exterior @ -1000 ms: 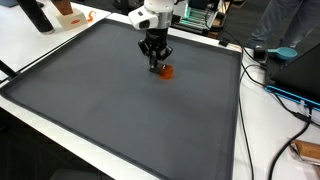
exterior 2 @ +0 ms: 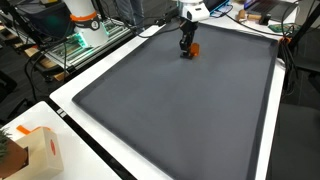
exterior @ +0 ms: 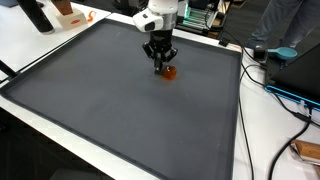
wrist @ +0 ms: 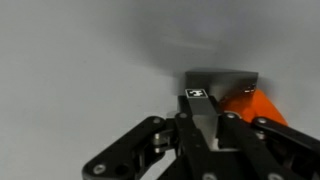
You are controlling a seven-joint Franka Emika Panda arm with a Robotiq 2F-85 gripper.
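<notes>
An orange object [exterior: 169, 73] stands on the grey board near its far edge, right by the gripper [exterior: 158, 66]. In the second exterior view the orange piece [exterior 2: 196, 48] shows just right of the gripper [exterior 2: 185, 52], low at the board. Seen from the wrist, the gripper is closed around a small dark grey block [wrist: 232, 82]; the orange part [wrist: 262, 108] lies to the right, behind the fingers. Whether the dark block and the orange part are one piece, I cannot tell.
The grey board [exterior: 110, 90] is bare across its middle and front. Cables [exterior: 262, 80] run along its right side. A white-and-orange device [exterior 2: 42, 150] stands off the board's near left corner in the second exterior view.
The orange object looks almost unmoved.
</notes>
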